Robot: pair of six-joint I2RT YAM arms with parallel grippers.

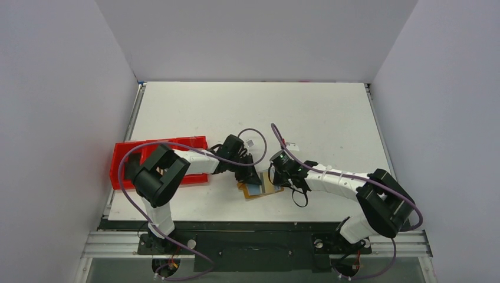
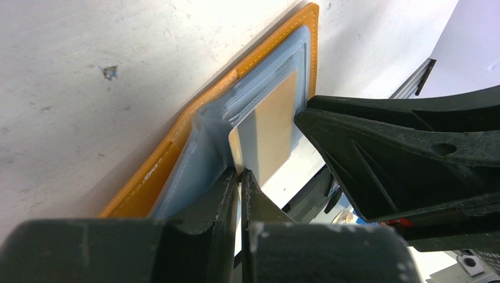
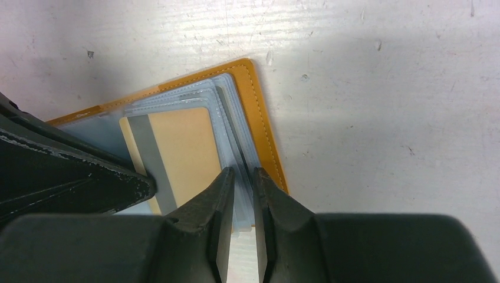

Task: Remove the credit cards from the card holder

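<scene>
An orange-edged card holder [image 1: 253, 196] with clear sleeves lies open on the table between both grippers. Inside its upper sleeve shows a beige card [image 2: 277, 121] with a grey stripe. My left gripper is shut at the card's near edge, which runs in between its fingertips. Over the holder's right end, my right gripper stands part open, the outer edges of the clear sleeves [image 3: 227, 127] lying in the narrow gap between its fingers. Whether those fingers touch the sleeves, I cannot tell.
A red divided tray [image 1: 191, 142] stands on the left, partly under my left arm. The back and right of the white table [image 1: 253, 106] are bare. Both grippers are close together over the holder.
</scene>
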